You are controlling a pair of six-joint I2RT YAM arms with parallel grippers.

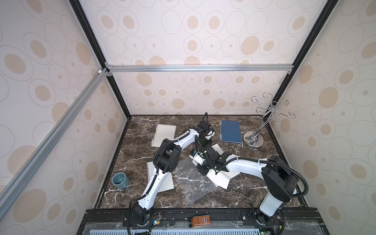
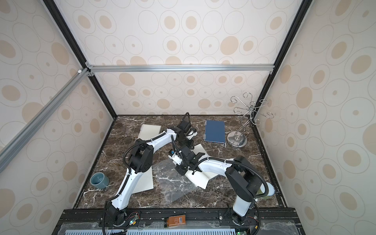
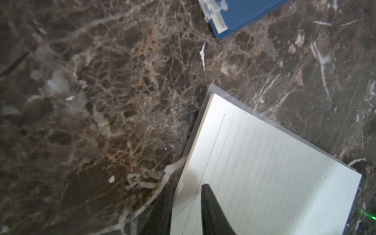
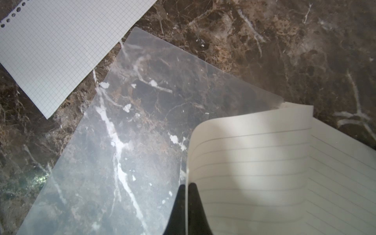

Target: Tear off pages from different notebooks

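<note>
A lined notebook [image 3: 266, 176] with a clear cover lies at the table's middle right. My left gripper is part open over its edge, fingertips at the page's left side; I cannot tell if they touch. My right gripper is shut on a lifted lined page [image 4: 250, 156], which curves up from the pages beneath. The clear cover [image 4: 117, 176] lies flipped out on the table. A squared-paper notebook [image 4: 62, 47] lies to the left, partly under the left arm in the top views.
A blue notebook [image 1: 230, 131] and a metal stand [image 1: 253, 139] are at the back right, a cream notebook [image 1: 163, 135] at the back left, a teal mug [image 1: 120, 180] at the front left. The two arms are close together at the centre.
</note>
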